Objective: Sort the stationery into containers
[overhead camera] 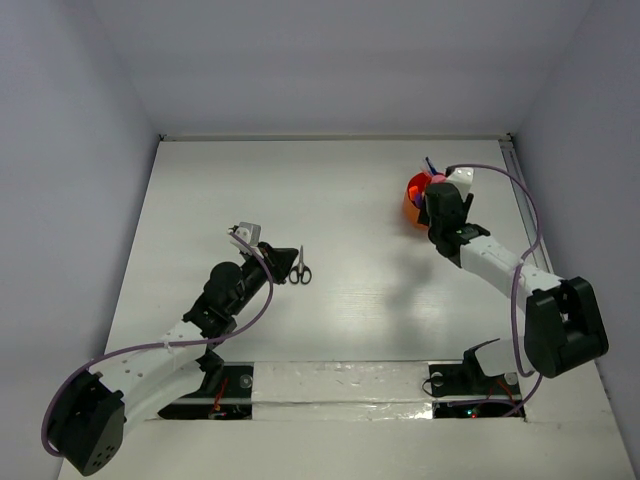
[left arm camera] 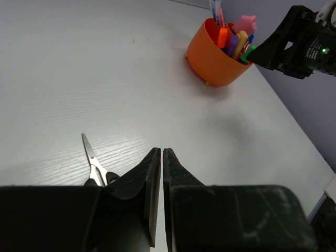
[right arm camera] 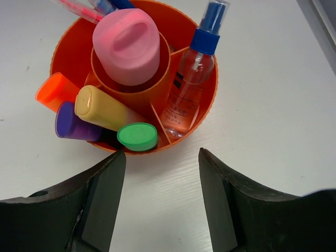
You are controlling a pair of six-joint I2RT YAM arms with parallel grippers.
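Note:
An orange divided container (left arm camera: 212, 63) at the back right holds several markers, a pink bottle (right arm camera: 126, 47), a yellow marker (right arm camera: 100, 107), a green cap (right arm camera: 137, 136) and a spray bottle (right arm camera: 184, 100). My right gripper is open at the container's near side, nothing between its fingers. My left gripper is shut, nothing showing between its fingers, beside a pair of scissors (overhead camera: 300, 274) lying on the white table at left of centre.
The white table (overhead camera: 340, 200) is otherwise clear in the middle and left. Grey walls surround it at the back and sides, close to the container's right.

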